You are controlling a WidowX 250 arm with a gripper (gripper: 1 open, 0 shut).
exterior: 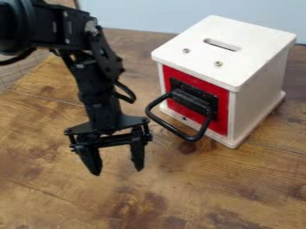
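Note:
A white wooden box (pixel 257 98) with a slot and two screws on its sloped top stands at the right. Its red front panel (pixel 180 73) carries a black hinged piece with a looped handle (pixel 167 125) sticking out forward and down. My black gripper (pixel 114 159) hangs open to the left of the handle and a little lower in the picture, pointing down, with nothing between its fingers and apart from the handle.
The wooden tabletop (pixel 216 201) is clear in front of the box and below my gripper. A plain light wall runs along the back.

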